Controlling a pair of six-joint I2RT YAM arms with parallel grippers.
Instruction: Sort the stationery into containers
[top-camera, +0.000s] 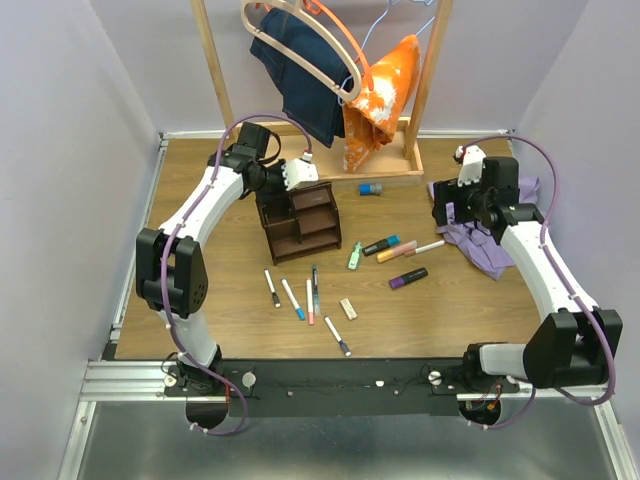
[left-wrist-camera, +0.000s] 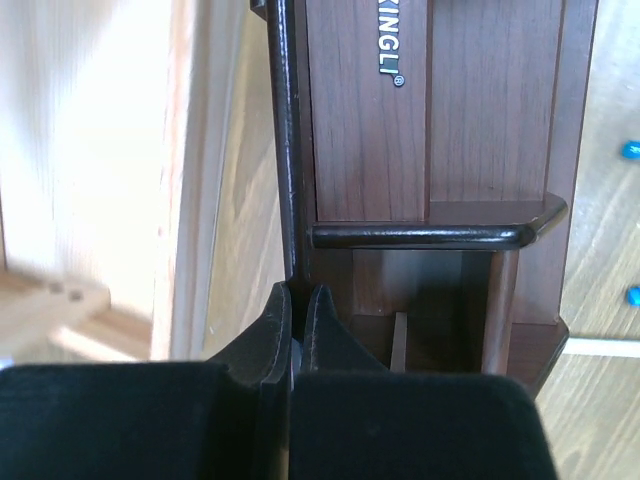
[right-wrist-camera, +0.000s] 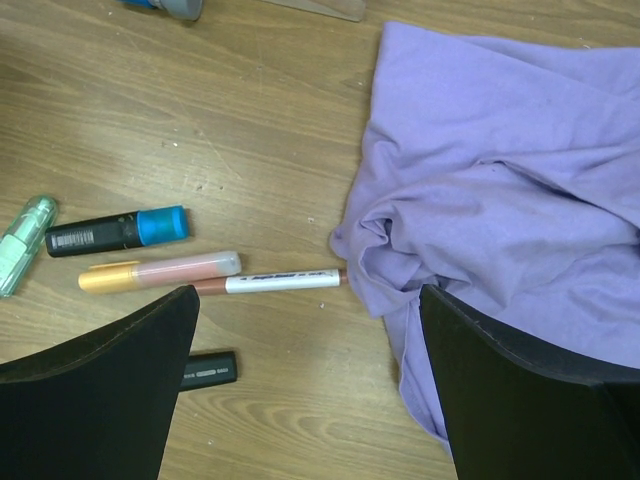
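The dark wooden organizer stands left of centre; my left gripper is shut at its dark edge, fingertips against the rim, no clear object between them. My right gripper is open above the table, beside the purple cloth. Loose stationery lies mid-table: a blue-capped marker, an orange highlighter, a brown pen, a green bottle, a purple-capped marker, several thin markers and an eraser.
A wooden rack with hung garments fills the back. A blue cylinder lies before it. The front right table is clear.
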